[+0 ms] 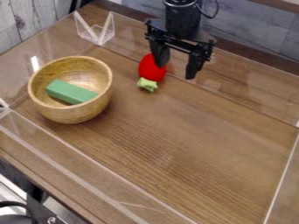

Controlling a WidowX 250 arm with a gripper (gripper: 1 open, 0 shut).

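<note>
My black gripper (176,55) hangs over the upper middle of the table, open, its lower parts just right of a red rounded object (151,66). A small light green piece (147,85) lies just in front of the red object. A green block (69,94) lies inside a wooden bowl (91,67) at the left. Whether the gripper touches the red object is hard to tell.
A clear plastic stand (98,28) is at the back left. The wooden table (198,157) is clear across the front and right. A black cable lies at the bottom left corner.
</note>
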